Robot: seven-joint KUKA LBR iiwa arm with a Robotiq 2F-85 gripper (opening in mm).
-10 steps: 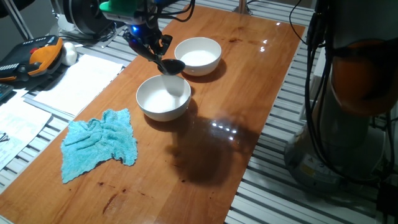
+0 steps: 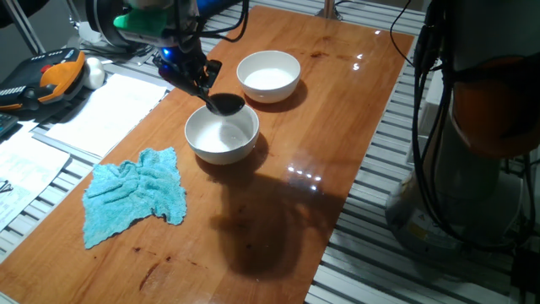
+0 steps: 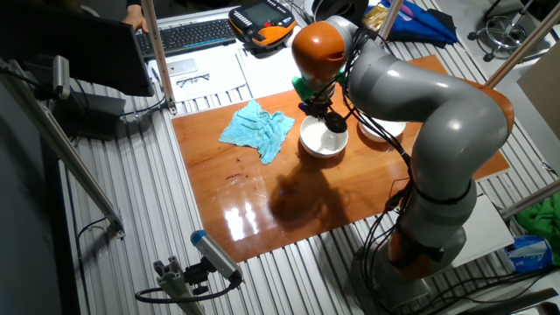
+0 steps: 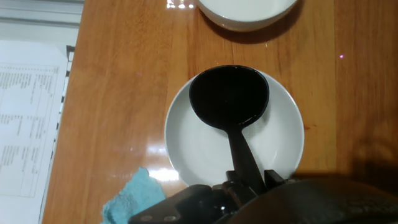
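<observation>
My gripper is shut on the handle of a black ladle (image 4: 230,96). In the wrist view the ladle's round head covers the upper part of the near white bowl (image 4: 193,146). From exterior view 1, the ladle head (image 2: 225,104) hangs at the far rim of that bowl (image 2: 222,143), level with or just above it; whether they touch cannot be told. A second white bowl (image 2: 268,74) stands apart, farther along the table. The ladle's contents, if any, are too dark to make out. Both bowls look empty inside as far as they show.
A crumpled turquoise cloth (image 2: 135,194) lies on the wooden table (image 2: 278,228) beside the near bowl. Papers (image 2: 110,110) and an orange-black teach pendant (image 2: 46,80) are off the table's left edge. The table's front part is clear.
The gripper and ladle have moved down and left in exterior view 1. The ladle head has come from beyond the near bowl to its far rim. Bowls and cloth have stayed put.
</observation>
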